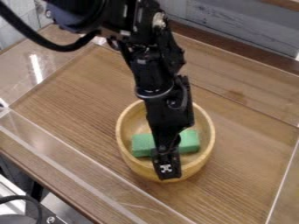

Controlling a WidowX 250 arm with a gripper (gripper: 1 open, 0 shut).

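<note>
My black gripper (166,157) reaches down into a yellow-tan round bowl (129,123) near the middle of the camera view. A green block (142,145) lies in the bowl, partly hidden behind the gripper, which stands over it. The fingertips with marker patches sit over the front part of the bowl; whether they touch the block is hard to tell.
The wooden table (233,87) is clear to the left, right and behind the bowl. A white wall runs along the back. A dark cable and white items sit beyond the table's near left edge.
</note>
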